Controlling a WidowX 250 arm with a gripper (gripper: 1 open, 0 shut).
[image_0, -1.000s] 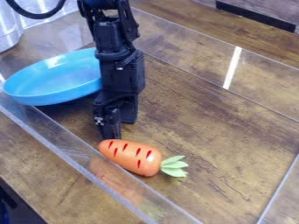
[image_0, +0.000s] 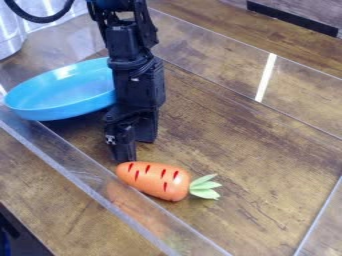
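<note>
An orange toy carrot (image_0: 158, 181) with dark red stripes and pale green leaves lies on the wooden surface in the lower middle. My black gripper (image_0: 124, 150) is low, pointing down just beyond the carrot's narrow end, at or very near it; whether its fingers are apart or together is hard to see. A light blue plate (image_0: 43, 93) sits at the upper left, behind and beside the arm.
A clear low wall (image_0: 94, 185) runs diagonally along the near left edge, close to the carrot. The wooden surface to the right of the arm is clear.
</note>
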